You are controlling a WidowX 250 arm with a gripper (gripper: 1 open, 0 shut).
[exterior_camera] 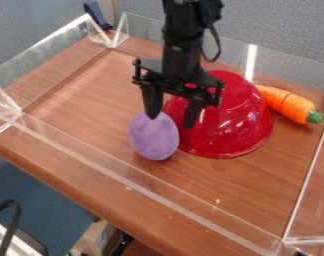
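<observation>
My black gripper (170, 105) hangs over the middle of the wooden surface, fingers pointing down and apart, open. Just below its left finger lies a purple ball-like object (154, 136). Right of that, partly behind the gripper, is a red bowl-shaped object (236, 123), looking like an upturned bowl or lid. Nothing shows held between the fingers.
An orange carrot (284, 103) lies at the right back, beside the red object. Clear low walls enclose the wooden surface (91, 175). The left and front of the surface are free.
</observation>
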